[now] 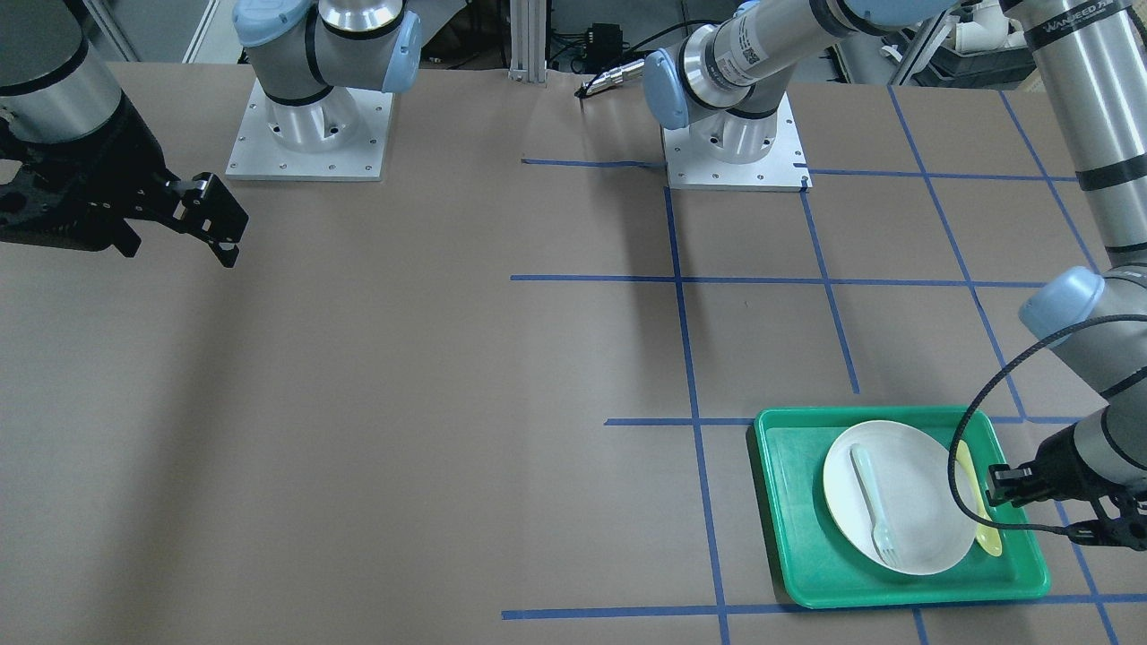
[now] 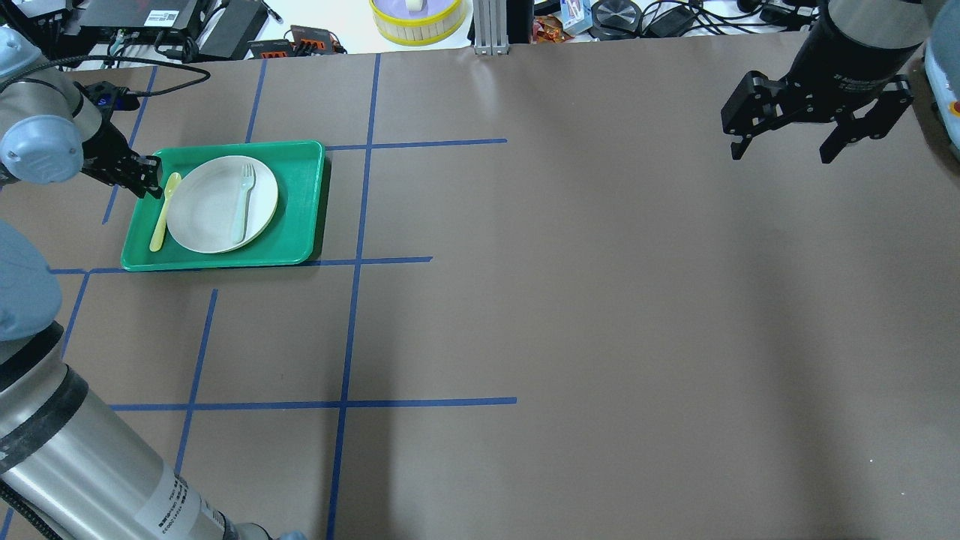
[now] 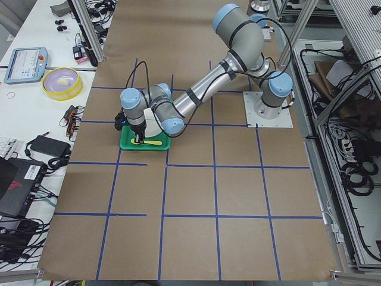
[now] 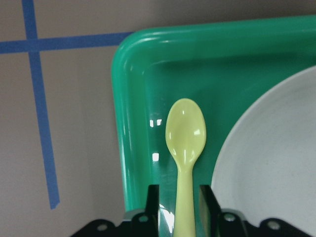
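In a green tray (image 1: 796, 559) lie a white plate (image 1: 925, 505) with a pale fork (image 1: 867, 484) on it, and a yellow spoon (image 4: 185, 143) beside the plate along the tray's side. My gripper hangs over that side of the tray, open, its two fingers either side of the spoon's handle in the left wrist view. Whether they are level with the handle or above it is unclear. In the top view the gripper (image 2: 154, 175) is at the spoon's end.
A second, idle arm's black gripper (image 2: 814, 121) stands far from the tray. The middle of the taped table (image 2: 585, 297) is clear. Cables and devices line the table's edge.
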